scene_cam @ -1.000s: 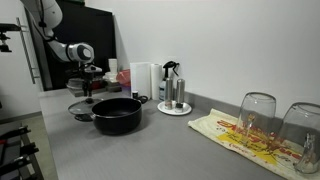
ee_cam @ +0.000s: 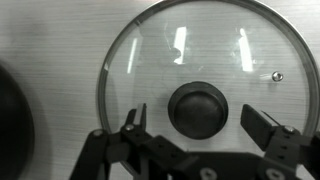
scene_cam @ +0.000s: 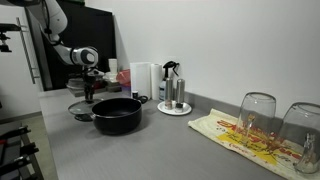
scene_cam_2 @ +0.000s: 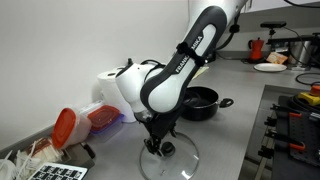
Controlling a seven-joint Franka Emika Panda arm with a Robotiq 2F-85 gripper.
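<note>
A round glass lid [ee_cam: 150, 70] with a metal rim and black knob [ee_cam: 198, 110] lies on the table. My gripper stands open over it, a fingertip on either side of the knob in the wrist view, with nothing gripped. In exterior view 2 the gripper [scene_cam_2: 158, 143] is close to the knob [scene_cam_2: 168, 150]; whether they touch I cannot tell. The black pot [scene_cam: 118, 118] is uncovered beside the lid [scene_cam: 78, 108], and its dark edge [ee_cam: 12, 125] shows at the wrist view's left.
Bottles and grinders [scene_cam: 174, 92] stand on a white plate [scene_cam: 174, 108] by the wall. Two upturned glasses [scene_cam: 257, 115] rest on a yellow-patterned cloth [scene_cam: 222, 128]. Red and white containers [scene_cam_2: 70, 125] sit behind the arm. The grey table before the pot is clear.
The arm has come slightly lower and a little to the right in exterior view 1, toward the lid. Pot and lid have not moved.
</note>
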